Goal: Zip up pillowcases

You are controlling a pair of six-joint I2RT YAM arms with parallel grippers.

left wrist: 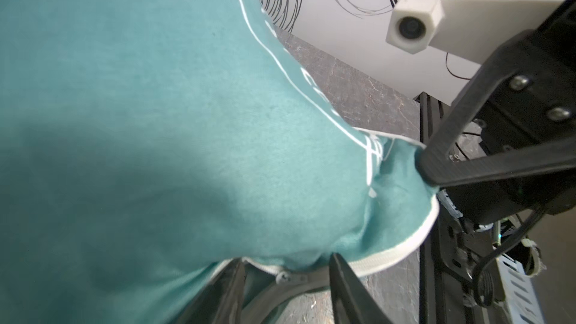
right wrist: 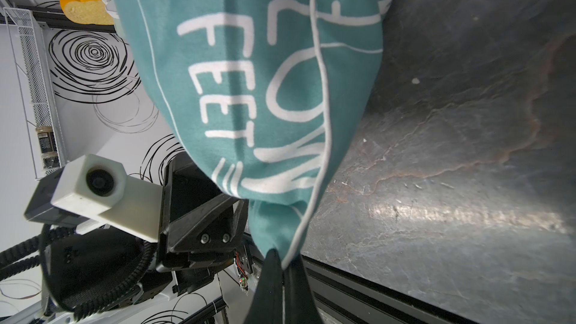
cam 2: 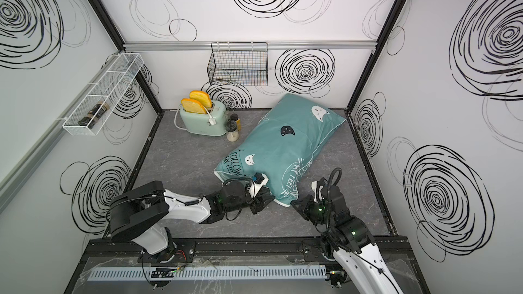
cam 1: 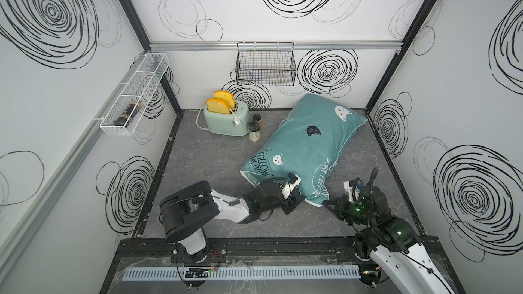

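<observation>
A teal pillowcase [cam 1: 305, 147] with cat prints and white lettering lies diagonally on the counter, its white-piped end toward me. In the left wrist view a grey zipper strip [left wrist: 285, 294] shows under that edge. My left gripper [cam 1: 292, 202] is at this edge, fingers [left wrist: 348, 300] apart on either side of the strip; I cannot tell if they touch it. My right gripper is shut on the pillowcase's near right corner, where the white piping runs between the fingertips.
A mint toaster [cam 1: 223, 122] with bread and two jars [cam 1: 254, 133] stand at the back left. A black wire basket [cam 1: 265, 68] hangs on the back wall, a white rack [cam 1: 130, 98] on the left wall. The counter's front left is clear.
</observation>
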